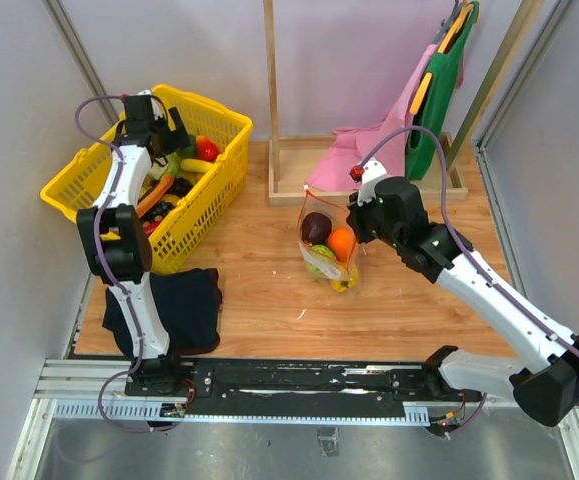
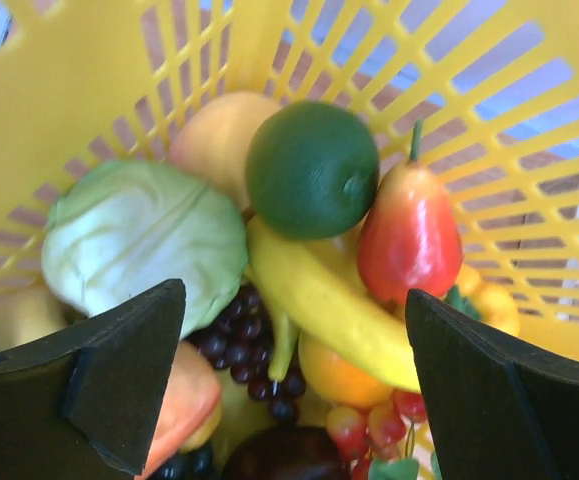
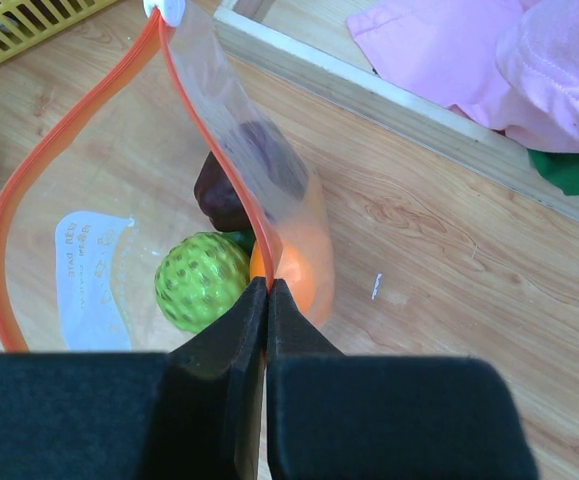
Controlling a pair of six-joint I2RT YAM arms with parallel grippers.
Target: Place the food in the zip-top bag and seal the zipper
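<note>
The clear zip bag [image 1: 309,206] with an orange zipper edge stands open in mid-table. Inside it lie an eggplant [image 3: 222,190], an orange [image 3: 294,275] and a green round fruit [image 3: 204,282]; a yellow piece [image 1: 343,283] shows at its bottom. My right gripper is shut on the bag's rim. Above the food basket my left gripper hangs open, nothing between its fingers. Below it lie a cabbage [image 2: 149,240], a green avocado-like fruit [image 2: 312,170], a red pear [image 2: 409,235] and a banana [image 2: 319,300].
A yellow slotted basket [image 1: 204,190] stands back left, its walls around the food. A dark cloth [image 1: 174,310] lies in front of it. Behind the bag is a wooden rack [image 1: 284,175] with pink cloth [image 1: 369,150]. Table between basket and bag is clear.
</note>
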